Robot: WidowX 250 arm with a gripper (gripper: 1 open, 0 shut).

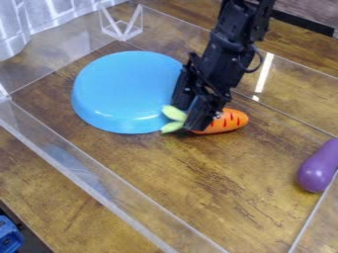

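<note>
A black gripper (199, 104) reaches down from the top centre to an orange toy carrot (224, 121) with green leaves (175, 116), which lies on the wooden surface at the right edge of a blue round dish (126, 84). The gripper's fingers are over the leafy end of the carrot; whether they are shut on it is hard to tell against the dark body.
A purple eggplant (318, 166) lies at the right. Clear walls run along the left and lower left, with a small blue object (7, 235) outside them. The wooden surface below the dish is clear.
</note>
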